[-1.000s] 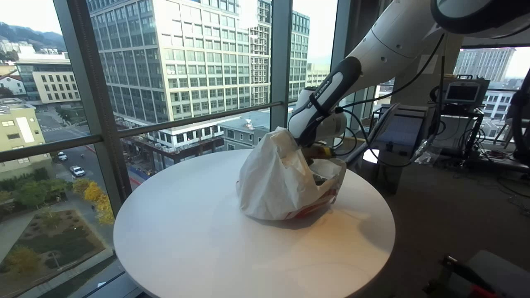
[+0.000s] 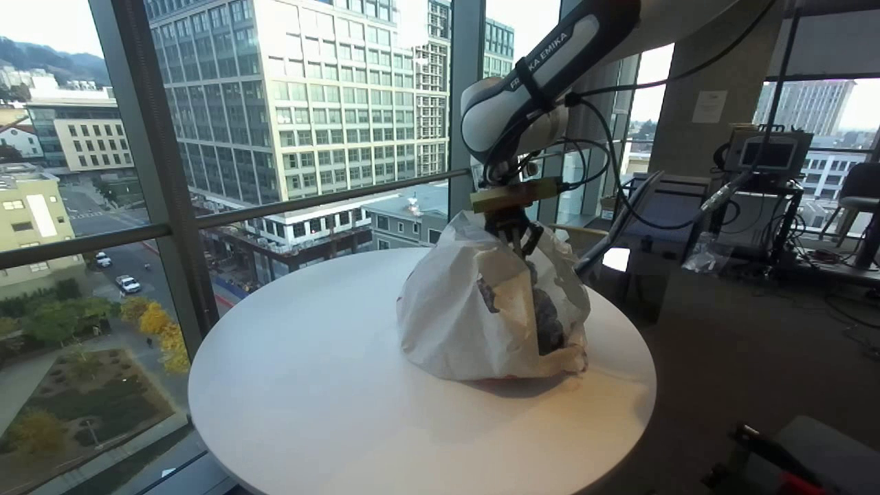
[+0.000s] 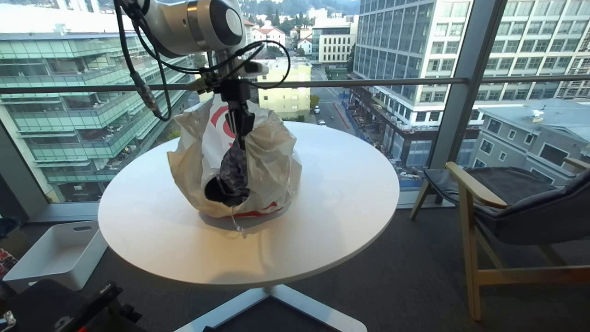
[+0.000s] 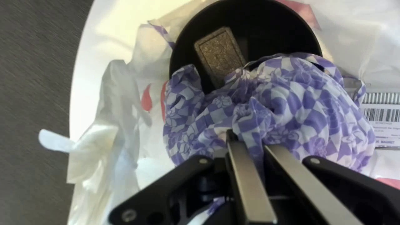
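A white plastic bag (image 2: pixel 462 317) with red markings sits on the round white table (image 2: pixel 289 396); its side gapes open in both exterior views. Purple-and-white checkered, flowered cloth (image 4: pixel 311 108) bunches up under my gripper, which is shut on a fold of it. The cloth appears as a dark bundle (image 3: pixel 233 168) hanging from the fingers down into the bag's opening. Past the cloth, in the wrist view, lies a round black container (image 4: pixel 258 26) with a brown embossed block (image 4: pixel 220 52) inside. The cloth hides part of the container.
A white label with a barcode (image 4: pixel 382 114) shows beside the cloth. Most of the tabletop around the bag is bare. On the floor stand a white bin (image 3: pixel 61 251) and a wooden armchair (image 3: pixel 498 204), both off the table.
My gripper has risen from inside the bag to above it, with the cloth drawn up. The bag's near side has folded down and its opening is wider.
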